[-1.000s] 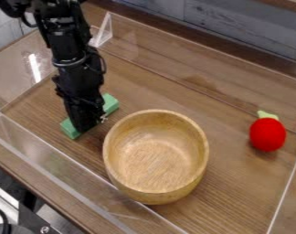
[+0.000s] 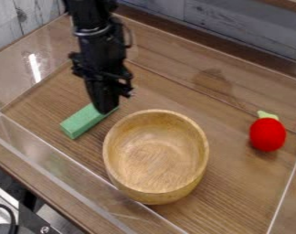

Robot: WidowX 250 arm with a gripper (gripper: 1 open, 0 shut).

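Observation:
The black gripper (image 2: 111, 90) hangs above and behind a green block (image 2: 87, 120), which lies on the wooden surface just left of a round tan bowl (image 2: 155, 157). The bowl looks empty. The fingers are blurred; nothing shows held in them, and the gripper looks shut.
A red tomato-like object (image 2: 268, 134) with a green top lies at the right. The middle and back of the wooden surface (image 2: 194, 64) are clear. Metal edges and a cable show at the lower left.
The gripper has risen and moved back from the green block, uncovering it. The block, bowl and red object look in about the same places.

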